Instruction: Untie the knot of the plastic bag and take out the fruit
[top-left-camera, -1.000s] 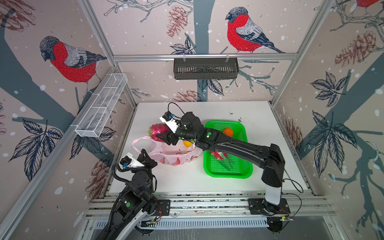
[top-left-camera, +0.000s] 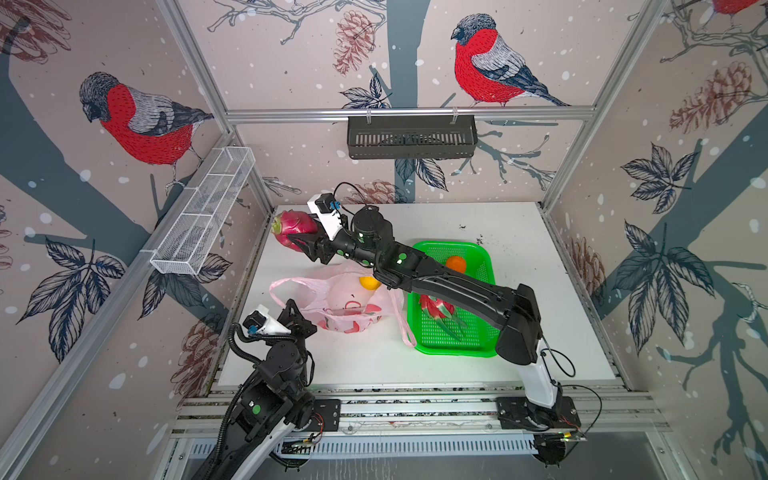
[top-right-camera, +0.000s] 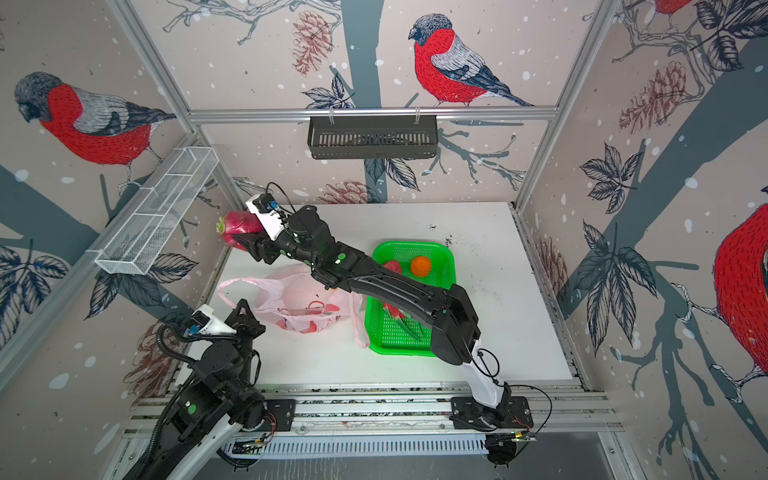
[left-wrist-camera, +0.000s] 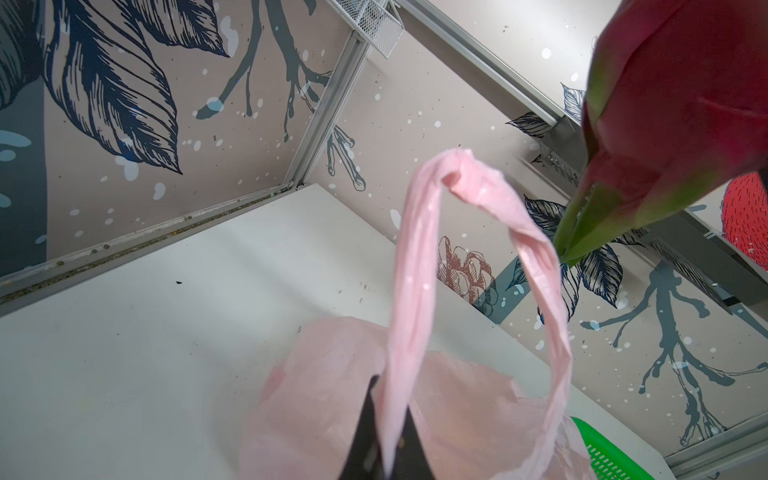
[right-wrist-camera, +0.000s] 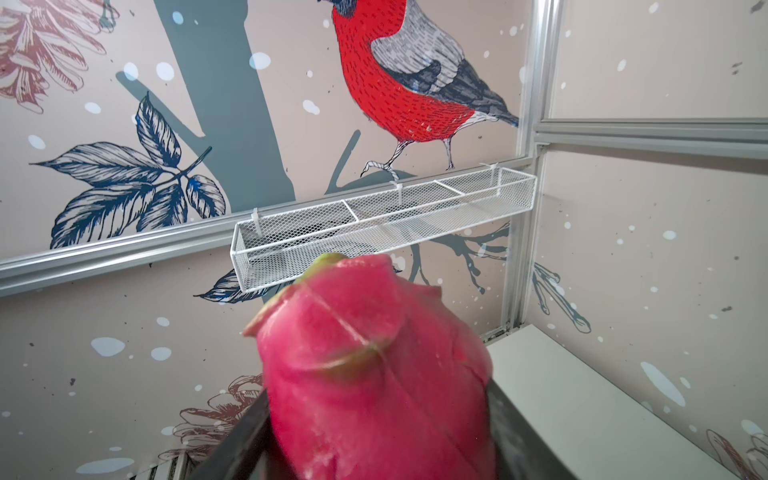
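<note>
High above the back left of the table, a magenta dragon fruit (top-left-camera: 289, 226) is held by my right gripper (top-left-camera: 310, 246), whose fingers grip its sides (right-wrist-camera: 372, 360). It also fills the upper right of the left wrist view (left-wrist-camera: 680, 112). Below lies the pink plastic bag (top-left-camera: 340, 300), its mouth spread wide. A yellow fruit (top-left-camera: 369, 282) shows inside, partly behind the right arm. At the bag's left front, my left gripper (top-left-camera: 299, 313) is shut on a looped bag handle (left-wrist-camera: 420, 264), which passes between its fingertips.
Right of the bag stands a green basket (top-left-camera: 452, 351) with an orange (top-left-camera: 455, 265) and red fruit (top-left-camera: 438, 306) in it, partly under the right arm. A white wire shelf (top-left-camera: 200, 216) hangs on the left wall. The table's right side is clear.
My right gripper has carried the dragon fruit left and up, clear of the bag. The bag's right side now droops toward the basket. The left arm has stayed put.
</note>
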